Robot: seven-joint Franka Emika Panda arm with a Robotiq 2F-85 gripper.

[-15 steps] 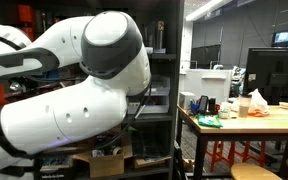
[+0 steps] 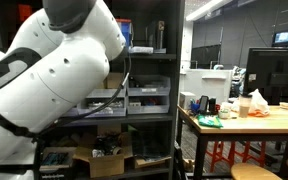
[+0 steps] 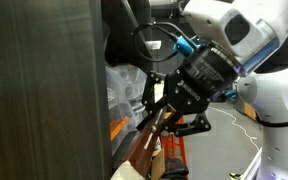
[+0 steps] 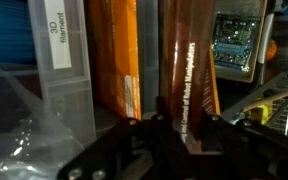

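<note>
A brown book [image 4: 187, 60] with white lettering down its spine runs from the top of the wrist view to between my fingers. My gripper is shut on it. From the side, in exterior view 2, the brown book [image 3: 141, 150] slants down from the black gripper [image 3: 164, 115], close to a dark upright panel. Exterior view 1 shows only the white arm [image 2: 59, 85] reaching towards the shelf; the gripper is out of sight there.
Around the book are a clear bin labelled "3D filament [image 4: 69, 45]", an orange item [image 4: 124, 65] and a circuit board [image 4: 236, 42]. The dark shelf panel [image 3: 44, 90] stands close beside the gripper. Lower down is a cardboard box [image 2: 104, 160]. Off right is a wooden table [image 2: 259, 120].
The arm has risen and swung left in exterior view 1, uncovering more of the shelf bins and the cardboard box. The table area looks unchanged.
</note>
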